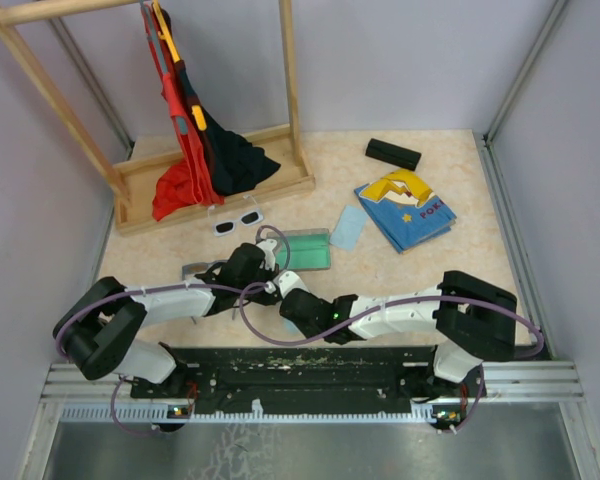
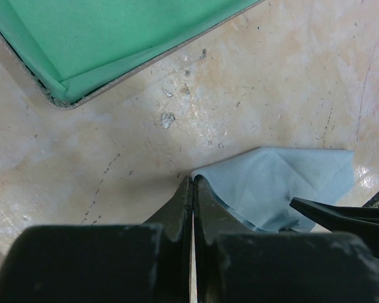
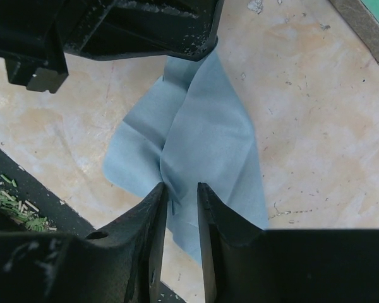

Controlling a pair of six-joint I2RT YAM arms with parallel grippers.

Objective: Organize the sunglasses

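Observation:
White-framed sunglasses (image 1: 238,222) with dark lenses lie on the table by the wooden rack. The open case (image 1: 305,252) has a green lining; its near corner shows in the left wrist view. A crumpled grey-blue cloth (image 2: 281,183) lies in front of it, largely hidden by the arms from above. My left gripper is shut on a corner of this cloth. Over the cloth's middle, my right gripper is partly open, its fingertips either side of a fold; whether they touch it I cannot tell.
A second grey-blue cloth (image 1: 349,228) lies flat right of the case. Behind it to the right are a folded blue-and-yellow printed cloth (image 1: 408,208) and a black case (image 1: 393,153). Clothes (image 1: 195,150) hang on the wooden rack (image 1: 216,195). Bare table lies at right.

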